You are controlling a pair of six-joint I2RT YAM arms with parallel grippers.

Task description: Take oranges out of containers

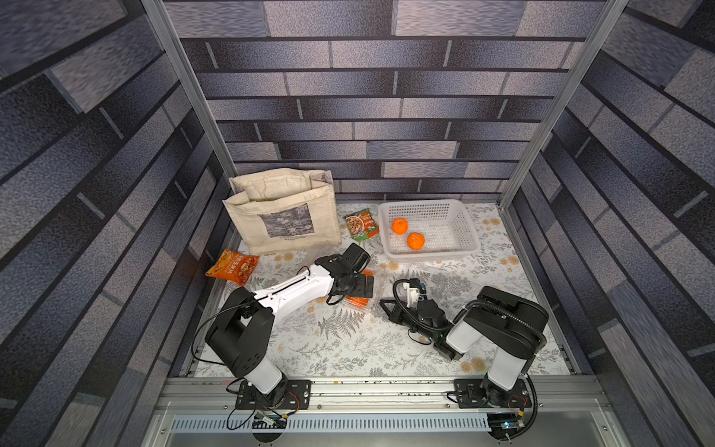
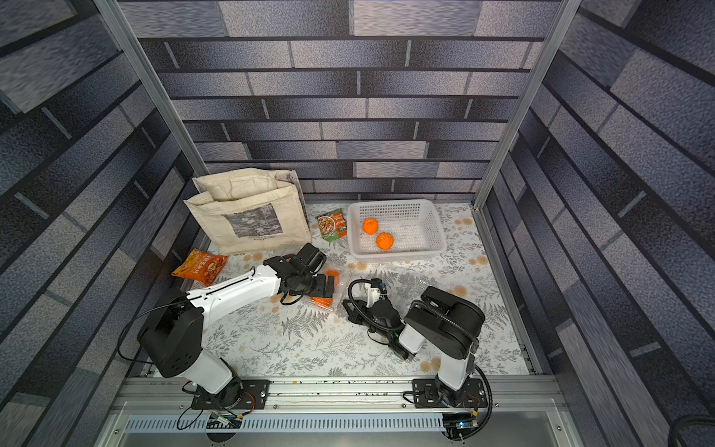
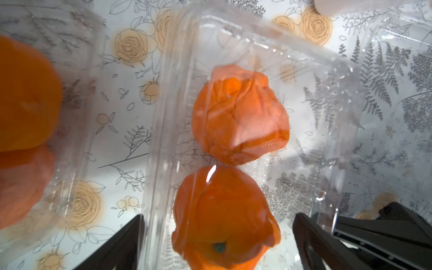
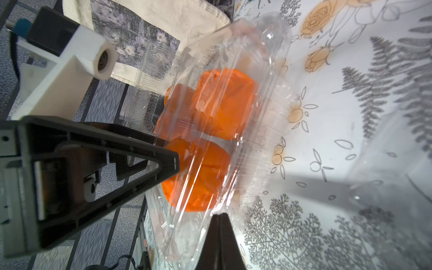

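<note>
Two oranges, sit in a clear plastic container (image 3: 342,108) under my left gripper, which is open around it, fingertips at its long sides. A second container with two orange fruits (image 3: 20,90) lies left of it in the left wrist view. Two more oranges (image 1: 399,225) lie in the white basket (image 1: 465,234). My right gripper is shut with nothing visible between its fingers, low beside the container's right side.
A canvas bag (image 1: 298,193) stands at back left, near an orange snack bag (image 1: 232,266) and a green packet (image 1: 361,223). Another clear empty container (image 3: 396,90) lies to the right. The front table area is mostly clear.
</note>
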